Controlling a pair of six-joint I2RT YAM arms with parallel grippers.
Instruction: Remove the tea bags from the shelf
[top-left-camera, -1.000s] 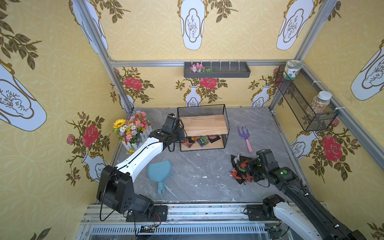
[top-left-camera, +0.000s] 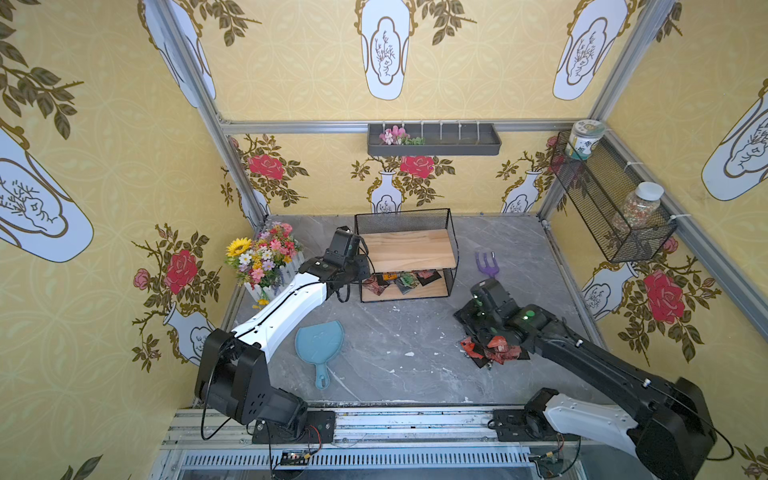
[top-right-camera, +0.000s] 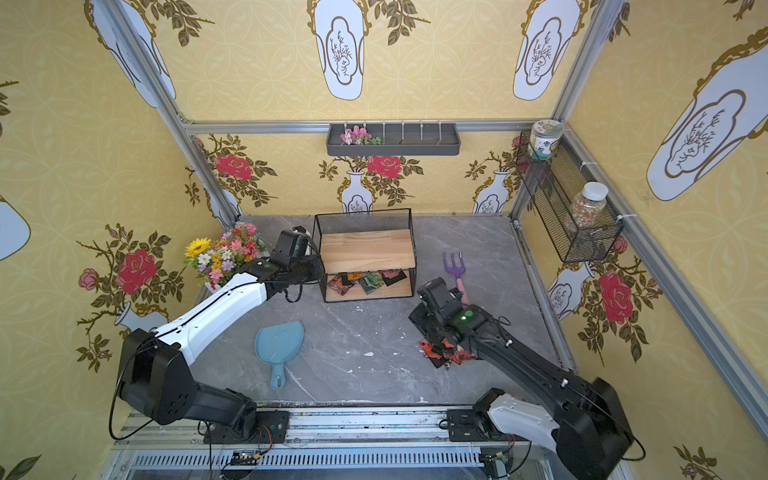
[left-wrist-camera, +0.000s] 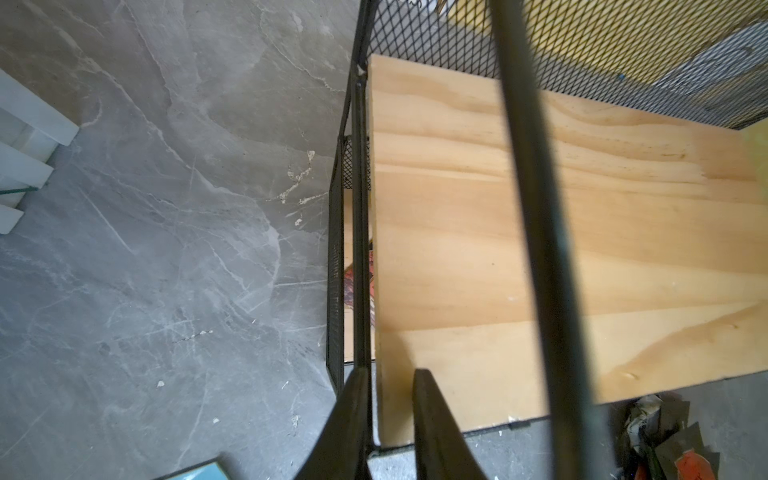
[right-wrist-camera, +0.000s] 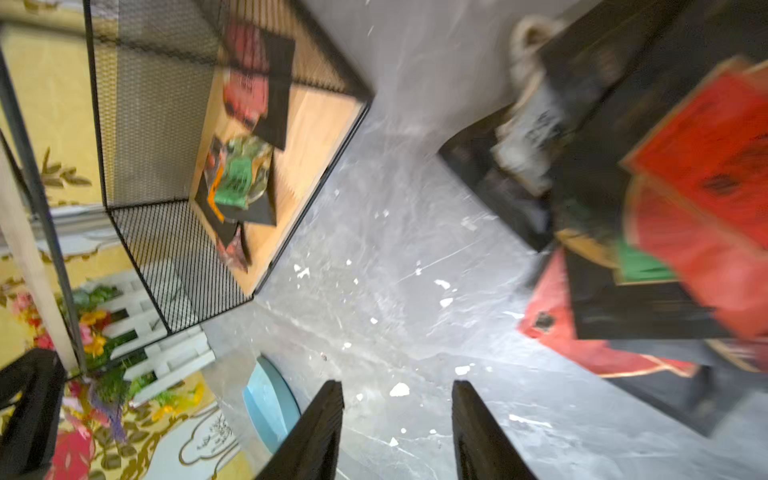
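Note:
A two-tier wire shelf with wooden boards (top-left-camera: 404, 248) stands at the back centre. Several tea bags (right-wrist-camera: 244, 184) lie on its lower board, and the upper board (left-wrist-camera: 560, 240) is bare. A pile of black, red and green tea bags (right-wrist-camera: 688, 200) lies on the table right of the shelf's front. My left gripper is at the shelf's upper left front corner, fingers apart around the frame or board edge; whether it grips is unclear. My right gripper is open above the table by the pile, nothing between its fingers.
A blue dustpan (top-left-camera: 318, 342) lies at front left, a flower basket (top-left-camera: 268, 264) left of the shelf, a purple-pink fork (top-left-camera: 486, 264) at back right. A wire rack with jars (top-left-camera: 608, 192) hangs on the right wall. Bare table lies before the shelf.
My right arm has swung left and forward from over the right of the tea bag pile, toward the shelf. The left arm looks unmoved.

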